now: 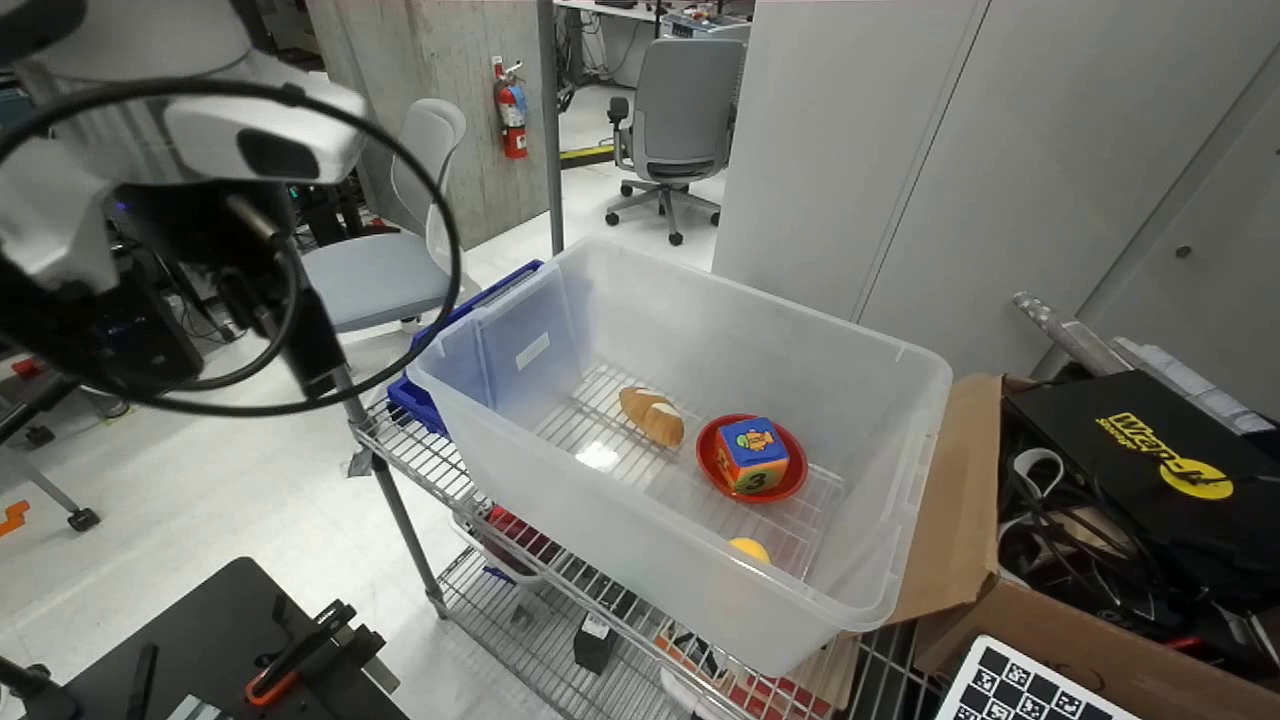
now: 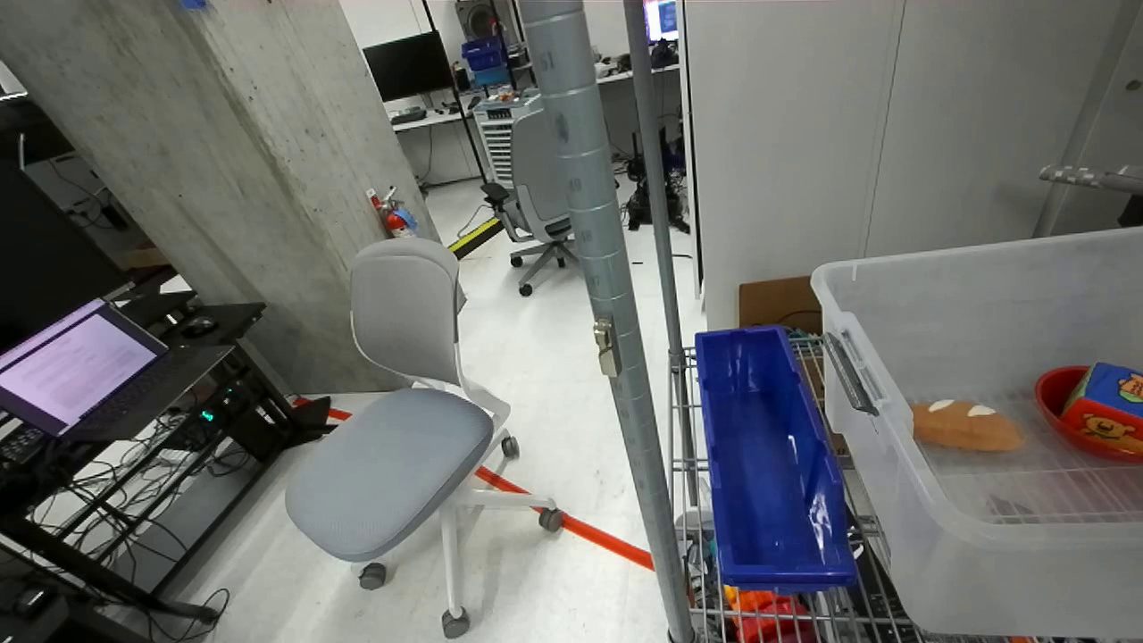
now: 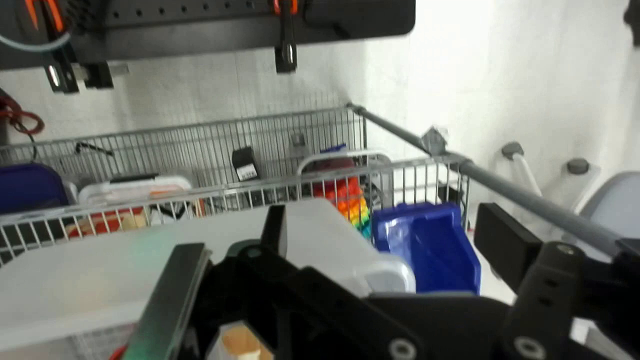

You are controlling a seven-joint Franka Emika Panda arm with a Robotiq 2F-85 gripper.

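My gripper is open in the wrist view, its black fingers (image 3: 505, 243) wide apart with nothing between them. In exterior view 1 the arm hangs at the upper left, outside the clear plastic bin (image 1: 840, 318). Inside the bin lies a brown bread roll (image 1: 651, 416). To its right is a red bowl (image 1: 786, 482) holding a colourful block (image 1: 752, 454). A yellow object (image 1: 750, 550) shows near the front wall, partly hidden. Exterior view 2 shows the roll (image 2: 966, 427) behind the bin's wall, but no gripper.
Beside the bin stands an empty blue tray (image 2: 766, 461) on the wire shelf, near a grey post (image 2: 600, 246). A cardboard box (image 1: 960, 504) crowded with cables and a black case sits to the right. A black table (image 1: 216, 660) occupies the front left.
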